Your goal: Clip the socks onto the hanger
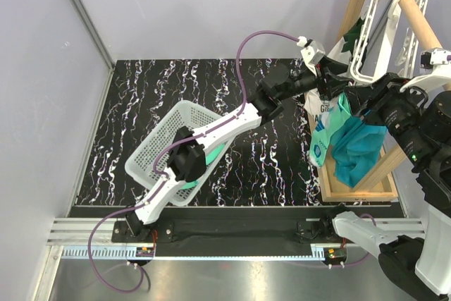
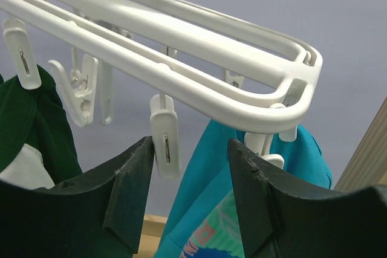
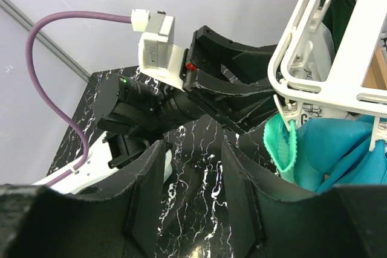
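Note:
The white hanger point(image 2: 199, 83) hangs from a wooden rail, with several clips along its side. An empty white clip point(image 2: 164, 143) lies in the gap of my part-open left gripper, close to the left-hand finger. A mint-green sock point(image 3: 281, 146) hangs from the clip point(image 3: 291, 113) at the hanger's near corner. My right gripper is open, nothing between its fingers, to the left of that sock in its wrist view. Mint socks point(image 1: 189, 185) also lie in the white basket point(image 1: 158, 135), partly covered by the left arm.
Teal cloth point(image 1: 356, 149) and dark green cloth point(image 2: 36, 125) hang at the hanger too. The wooden stand point(image 1: 416, 15) rises at the right, its base point(image 1: 345, 194) below the cloths. The dark marbled table is clear in the middle.

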